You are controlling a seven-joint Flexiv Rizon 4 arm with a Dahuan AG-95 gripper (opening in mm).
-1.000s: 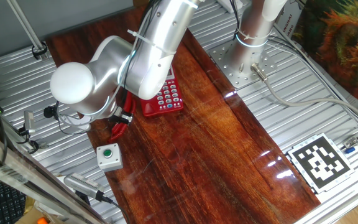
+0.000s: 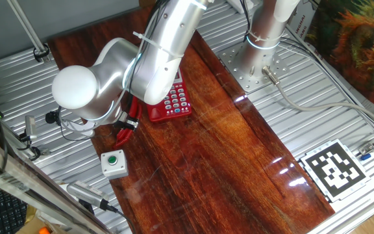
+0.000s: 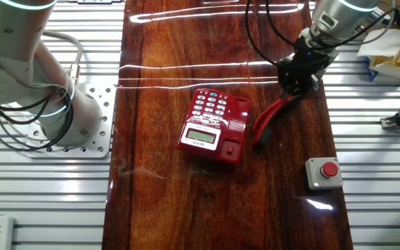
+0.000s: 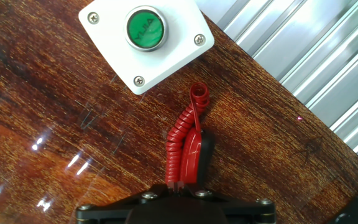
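A red desk phone [image 3: 212, 123] with a keypad and small display rests on the wooden board; in exterior view 1 the arm covers part of it. Beside it, the red handset [image 3: 272, 116] slants from my gripper [image 3: 300, 87] down toward the board. In the wrist view my gripper appears shut on the handset [image 4: 192, 157], its fingertips close together around the near end. The coiled red cord [image 4: 178, 135] runs along the handset and ends in a loop beyond it. The handset's gripped end is mostly hidden by the gripper.
A pale button box [image 2: 114, 168] stands near the board's edge, just beyond the handset; its button is green in exterior view 1 and the wrist view, while a second box, in exterior view 2, has a red one. A marker board [image 2: 334, 170] lies off the wood. Much of the wooden board [image 2: 206, 169] is clear.
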